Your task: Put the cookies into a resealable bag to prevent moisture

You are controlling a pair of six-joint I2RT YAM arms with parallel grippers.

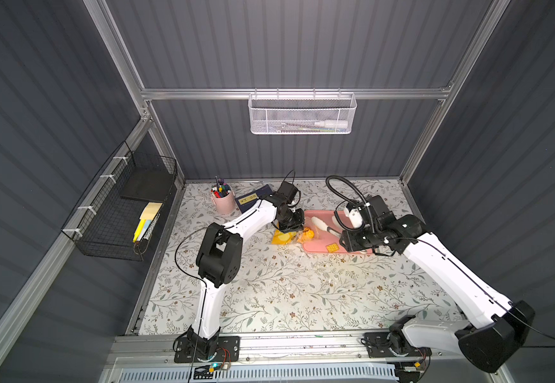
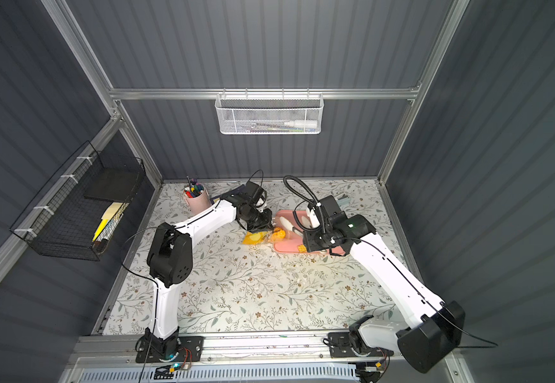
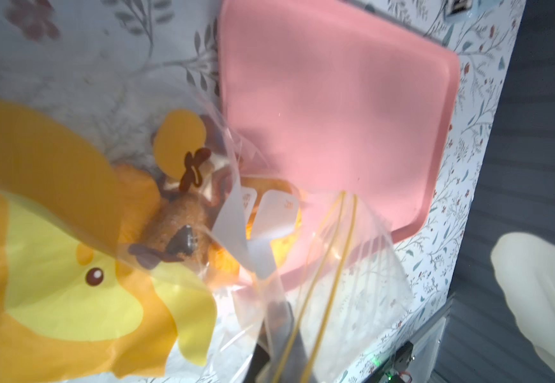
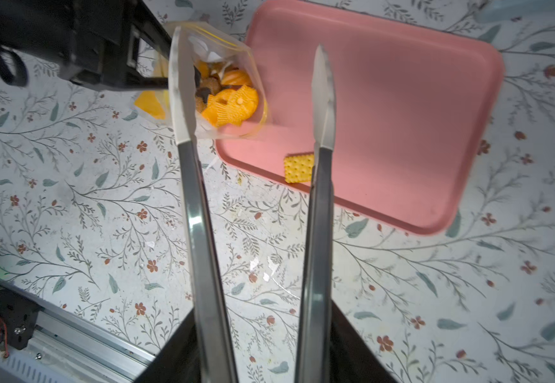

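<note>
The clear resealable bag (image 4: 252, 124) with yellow duck print (image 3: 54, 268) lies at the tray's left edge, with several orange and brown cookies (image 4: 229, 105) inside. One square cookie (image 4: 298, 167) rests on the pink tray (image 4: 392, 127). My left gripper (image 1: 290, 223) is at the bag; its fingertips are unclear behind the clear plastic. My right gripper hangs over the tray's front-left area, fingers apart with nothing between them, the square cookie below them.
A pen cup (image 1: 223, 201) and a dark booklet (image 1: 250, 196) stand at the back left. Wire baskets (image 1: 299, 118) hang on the back and left walls. The front of the table is clear.
</note>
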